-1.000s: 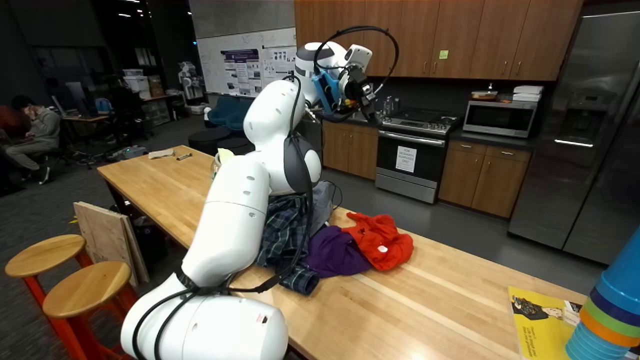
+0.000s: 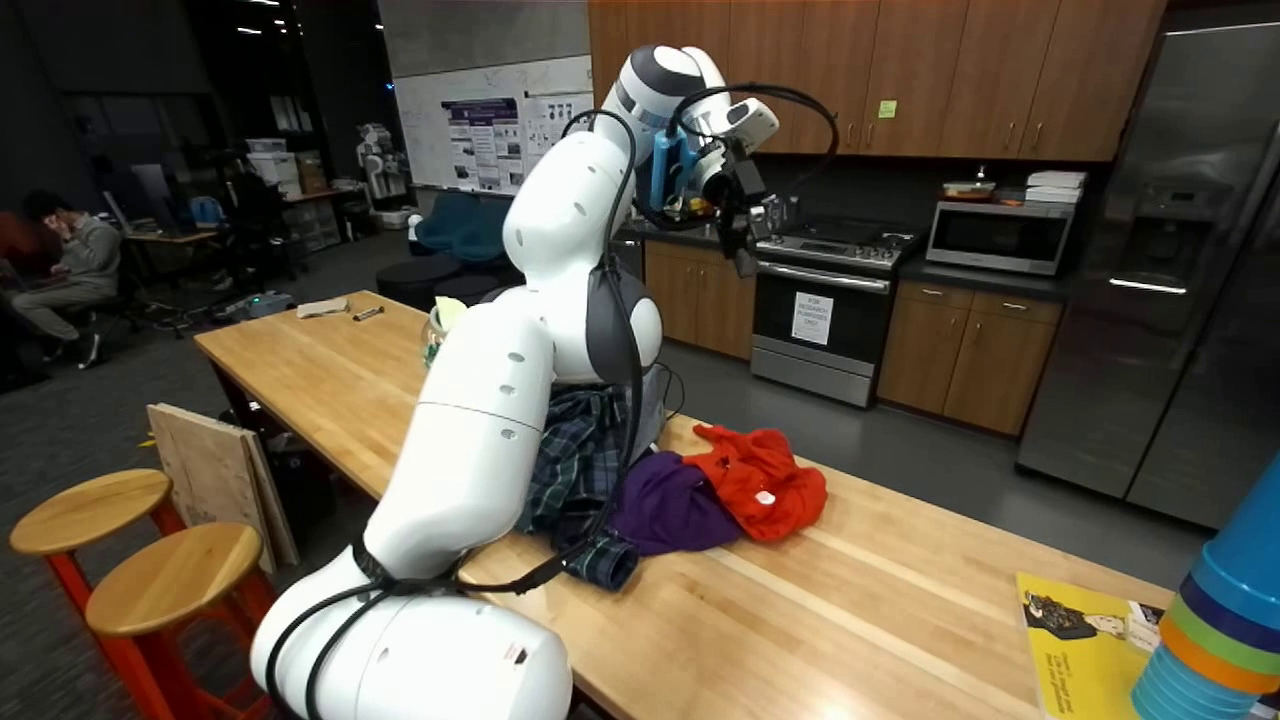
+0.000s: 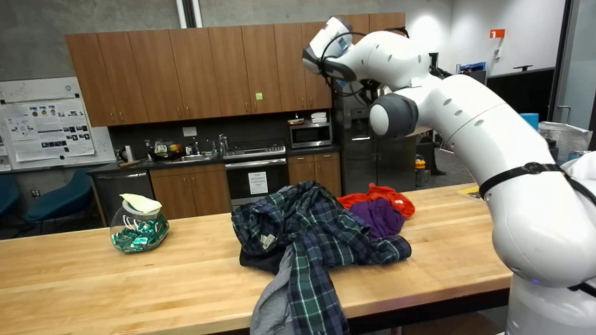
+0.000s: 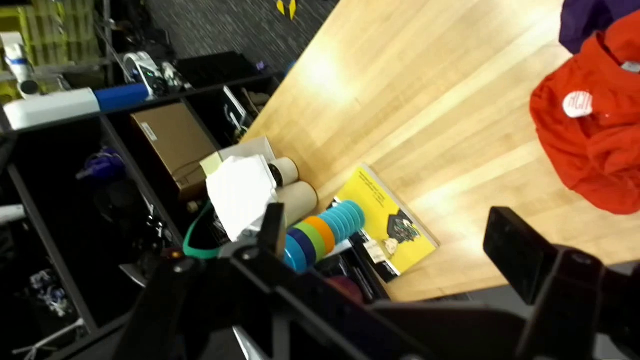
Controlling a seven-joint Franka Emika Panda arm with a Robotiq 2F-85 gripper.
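My gripper is open, its two dark fingers wide apart with nothing held between them. In exterior view 1 the gripper [image 2: 746,228] hangs high above the table, well clear of the clothes. A red garment [image 2: 768,486] with a white round print lies crumpled on the wooden table. Against it rests a purple garment [image 2: 674,504]. A dark green and blue plaid shirt [image 3: 315,223] is heaped beside them, one sleeve hanging over the table edge. Some grey cloth [image 3: 274,296] shows under the plaid shirt and also hangs over the edge.
A yellow book [image 4: 384,222] and stacked coloured cups [image 4: 327,234] stand at one table end, near black bins. A glass bowl [image 3: 139,229] with green wrapped pieces sits toward the other end. Between the clothes and the book, the table [image 2: 864,600] is bare.
The arm's upper part has risen and shifted slightly right in exterior view 1, and the wrist has turned. The clothes lie as before.
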